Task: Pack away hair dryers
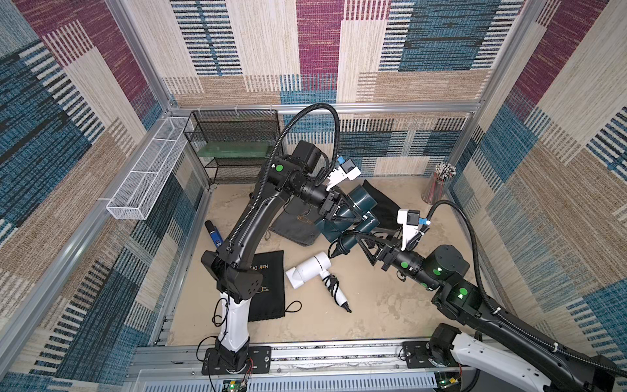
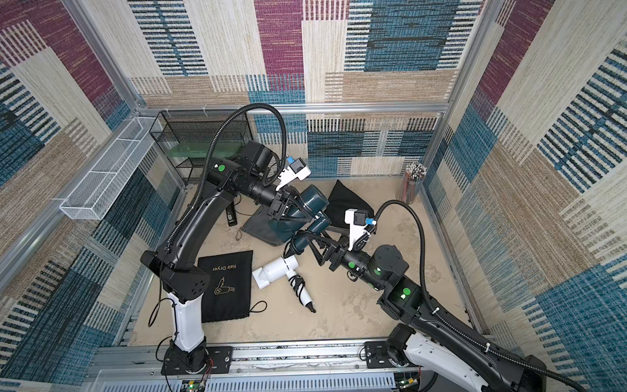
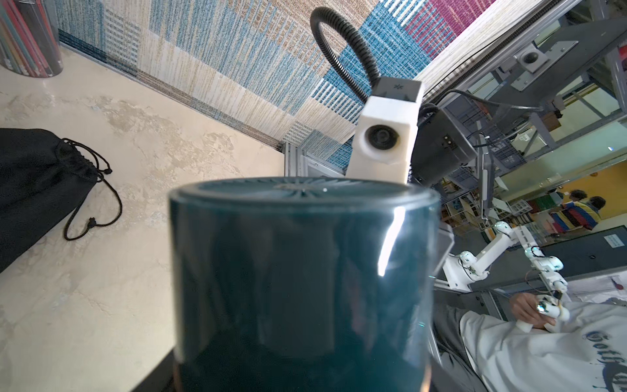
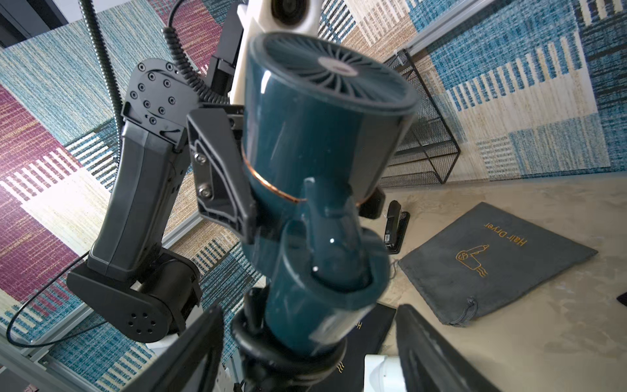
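Observation:
The teal hair dryer (image 1: 358,201) hangs in my left gripper (image 1: 338,212), which grips its barrel; its cord is wound round the handle's lower part, and in the left wrist view the barrel (image 3: 303,274) fills the lower middle. My right gripper (image 1: 372,247) is open at the wound handle (image 4: 307,307), which sits between and beyond its blurred fingers. A white hair dryer (image 1: 305,268) lies below them with cord wrapped on its handle. Black "Hair Dryer" bag (image 2: 222,287) lies at front left, a grey bag (image 4: 490,261) behind it, and another black bag (image 2: 346,202) at back right.
A wire shelf (image 1: 228,143) stands at back left and a white wire basket (image 1: 147,170) hangs on the left rail. A pen cup (image 1: 434,186) stands at back right. The front-right floor is clear below the right arm.

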